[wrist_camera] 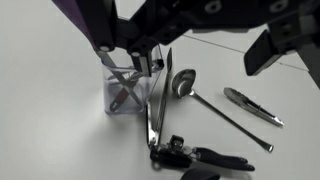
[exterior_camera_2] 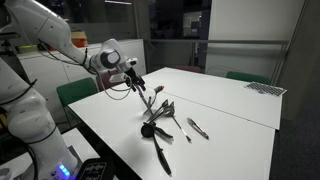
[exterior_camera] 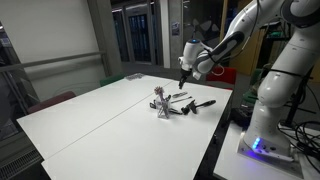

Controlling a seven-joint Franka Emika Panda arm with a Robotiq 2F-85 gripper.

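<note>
My gripper stands open above the table, its fingers spread apart at the top of the wrist view with nothing between them. Below it and to the left is a clear container [wrist_camera: 122, 98] holding utensils. A metal ladle [wrist_camera: 184, 83] lies right of the container, its handle running toward the lower right. Small metal tongs [wrist_camera: 252, 106] lie farther right. A black-handled can opener [wrist_camera: 205, 157] is near the bottom. In exterior view 1 the gripper [exterior_camera: 186, 84] hangs beyond the container [exterior_camera: 162, 110], clear of the table.
Several more utensils lie around the container, including a long black-handled one [exterior_camera_2: 161, 158]. The long white table [exterior_camera: 85, 130] is bare over most of its length on the left in exterior view 1. A green chair [exterior_camera: 113, 79] is at its far edge.
</note>
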